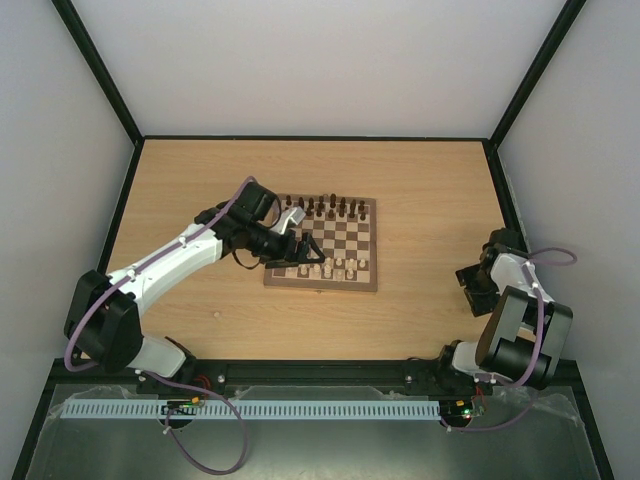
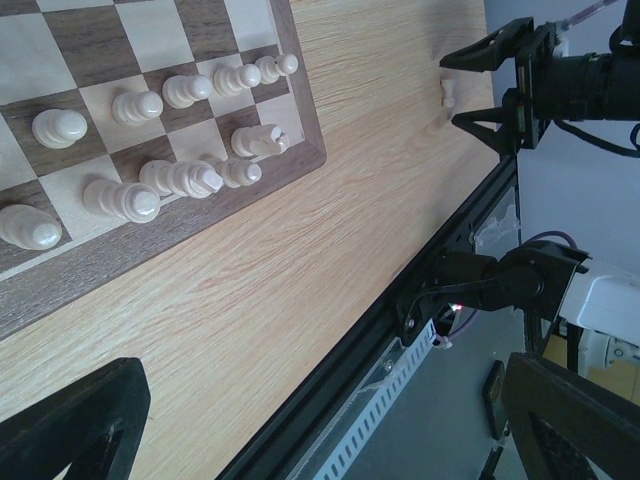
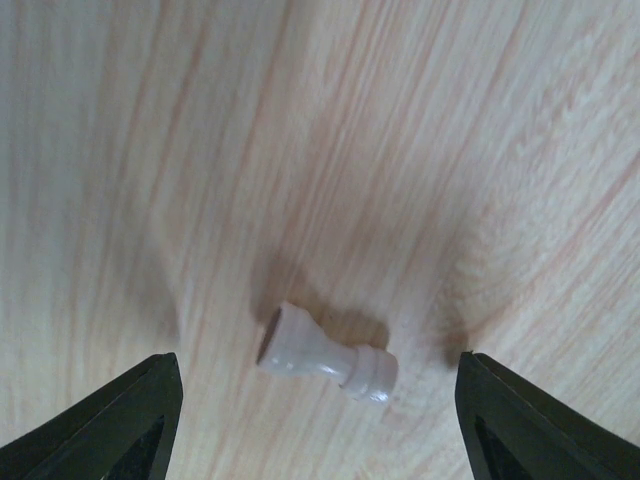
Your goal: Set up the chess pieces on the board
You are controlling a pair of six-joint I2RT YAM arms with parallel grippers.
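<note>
The chess board (image 1: 370,280) lies mid-table, dark pieces (image 1: 342,206) along its back and white pieces (image 1: 350,268) along its front. My left gripper (image 1: 318,248) hangs over the board's left part, open and empty; in its wrist view, white pieces (image 2: 125,200) stand beyond the fingers. At the table's right end, my right gripper (image 1: 470,289) is open above a loose white rook (image 3: 325,355). The rook lies on its side on the wood, in the space between the fingertips but untouched, as the right wrist view shows. From the top, that gripper hides it.
A small pale thing (image 1: 217,314) lies on the table left of the board. The right arm works close to the right wall (image 1: 570,180). Bare table stretches between board and right gripper, and behind the board.
</note>
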